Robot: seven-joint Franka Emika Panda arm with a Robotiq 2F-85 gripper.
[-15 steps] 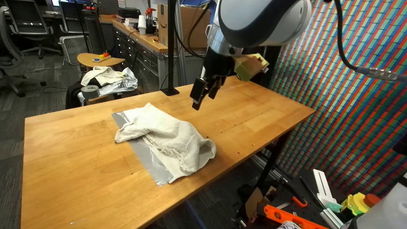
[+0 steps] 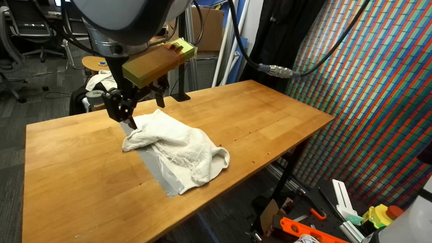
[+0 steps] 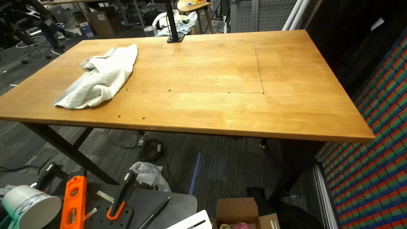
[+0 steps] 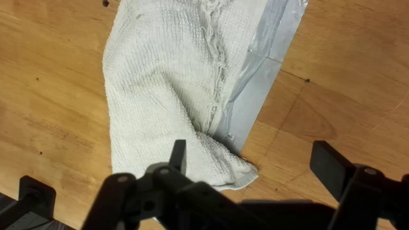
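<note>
A crumpled white towel lies on the wooden table, partly covering a strip of grey tape. In exterior view 2 the same towel is at the table's left side. My gripper is above the towel's far-left end, its fingers spread wide. From the wrist, the gripper stands open with nothing held; one fingertip overlaps the towel in the picture, while the other is over bare wood. A folded corner of the towel shows between them. My gripper is in sight at the top-left corner in exterior view 2.
A black post stands on the table's back edge, beyond the gripper. The right part of the table is clear, as is its near-left part. A dark side table with tools sits in front, off the work surface.
From over the table's middle, my arm has swung left to above the towel's far end, with the gripper turned but no lower. The towel lies as before.
</note>
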